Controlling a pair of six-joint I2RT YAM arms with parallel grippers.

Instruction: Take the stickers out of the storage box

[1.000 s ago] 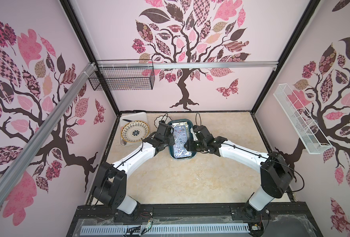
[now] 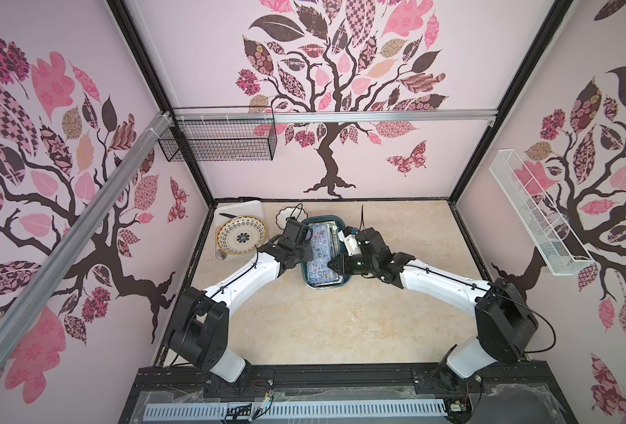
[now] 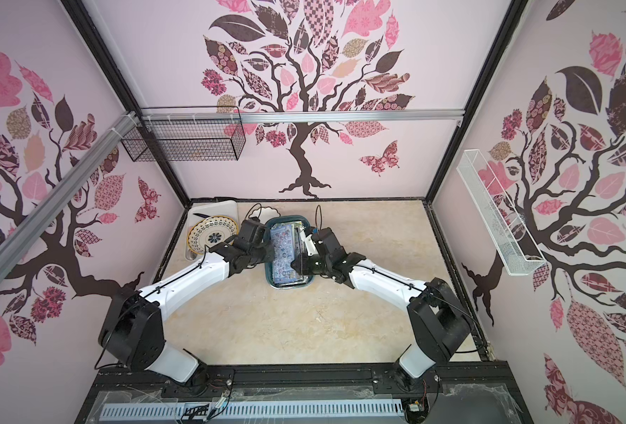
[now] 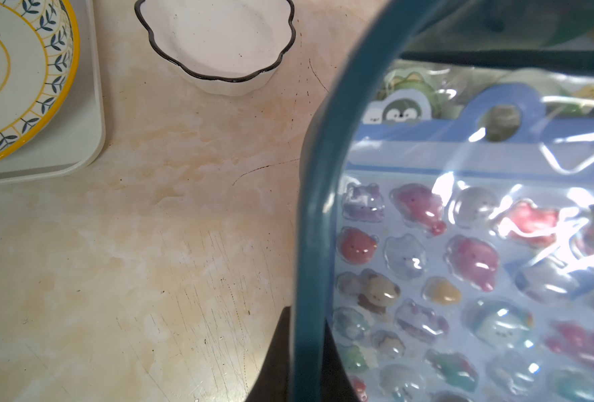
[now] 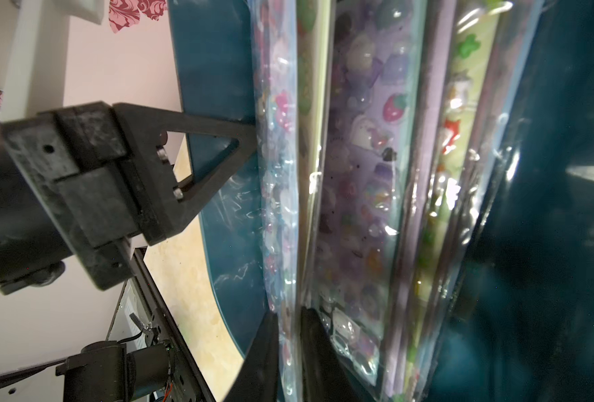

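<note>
A teal storage box holds several clear-packed sticker sheets; their edges [image 5: 277, 167] show in the right wrist view. My left gripper is shut on the box's left rim. My right gripper is inside the box, its fingers either side of the outer blue-white sticker pack, part open; whether it grips the pack is unclear. Both arms partly cover the box in the top views.
A white tray [image 2: 228, 251] with a patterned plate [image 2: 241, 233] sits at the back left, beside a scalloped white bowl [image 4: 216, 37]. The table's front and right side are clear. Wire baskets [image 2: 214, 141] hang on the walls.
My right arm has shifted slightly to the right and forward at the elbow. The left arm looks still; the box appears nearly unmoved.
</note>
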